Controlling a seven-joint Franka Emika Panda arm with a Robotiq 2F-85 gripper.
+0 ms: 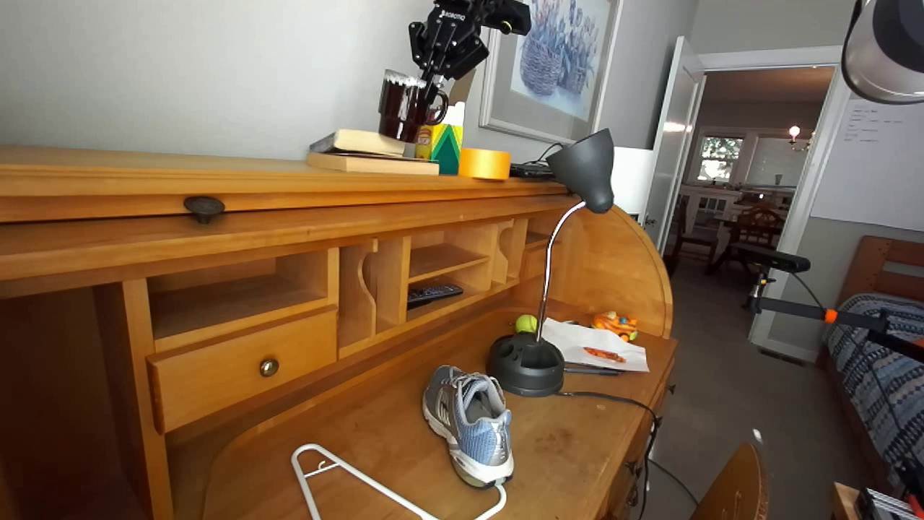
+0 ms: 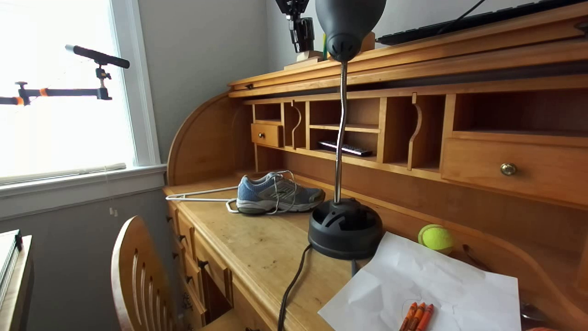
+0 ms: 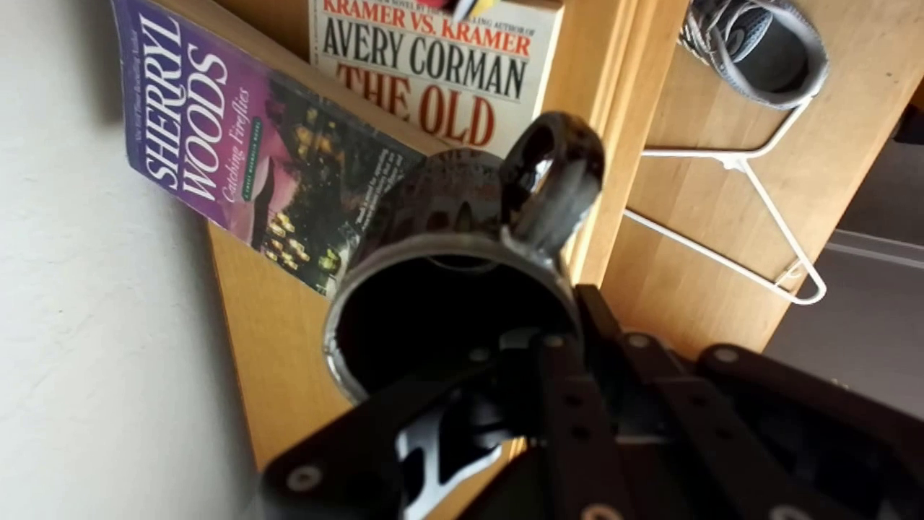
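A dark, glossy mug (image 1: 403, 105) is held over the books on top of the desk, slightly tilted, its handle toward the right. My gripper (image 1: 432, 87) is shut on the mug's rim and reaches down from above. In the wrist view the mug (image 3: 450, 204) shows its open mouth, with one finger inside and the other outside the wall at the gripper. Beneath it are a purple paperback (image 3: 260, 165) and a cream paperback (image 3: 433, 65). Whether the mug's base touches the books is hard to tell.
Right of the books stand a yellow-green box (image 1: 447, 143) and an orange tape roll (image 1: 484, 164). A black lamp (image 1: 585, 169) rises in front of the desk top. Below lie a shoe (image 1: 472, 420) and a white hanger (image 1: 364, 477). The desk top's left stretch (image 1: 130, 160) is clear.
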